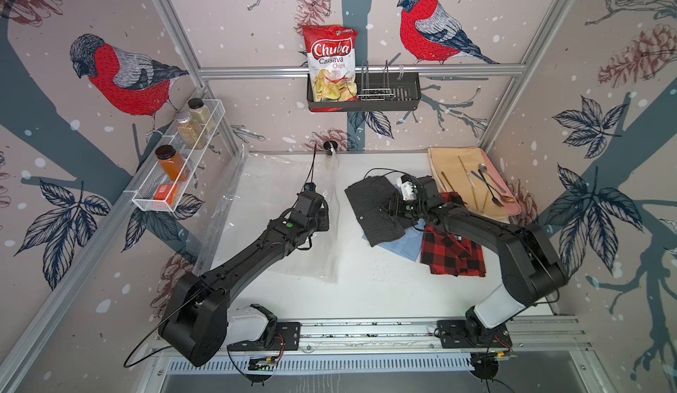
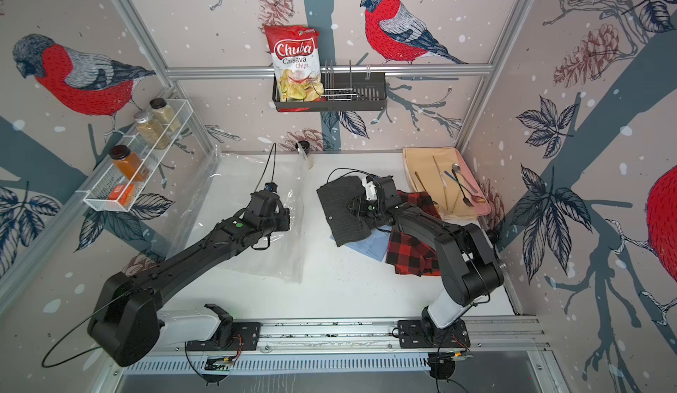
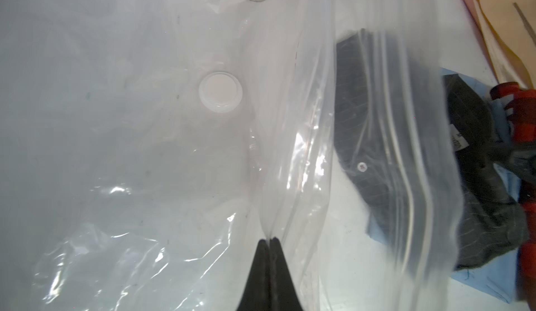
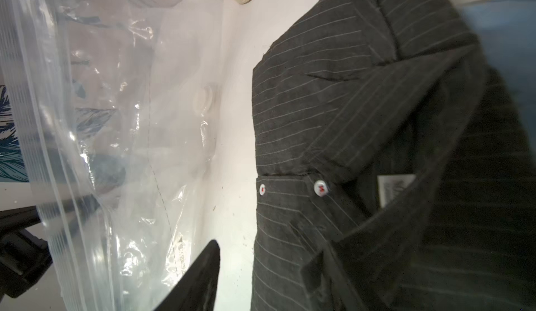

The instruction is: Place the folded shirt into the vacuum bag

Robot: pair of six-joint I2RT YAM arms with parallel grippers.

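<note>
The clear vacuum bag (image 3: pixel 139 143) lies on the left half of the table, its zip edge raised on the right. My left gripper is shut where the film gathers at its tips, gripping the bag's edge. Right of the bag, the folded dark pinstriped shirt (image 1: pixel 370 213) rests flat, partly over a blue garment (image 1: pixel 403 246). Over the shirt's collar side hovers my right gripper, its fingers apart; the collar (image 4: pixel 379 255) rises close by one finger. Whether that finger touches the collar is hard to tell.
A red-black plaid shirt (image 1: pixel 458 255) lies under the right forearm. Utensils lie on a peach tray (image 1: pixel 451 164) at the back right. Behind the bag's edge stands a jar (image 1: pixel 330 145). The front strip of table is clear.
</note>
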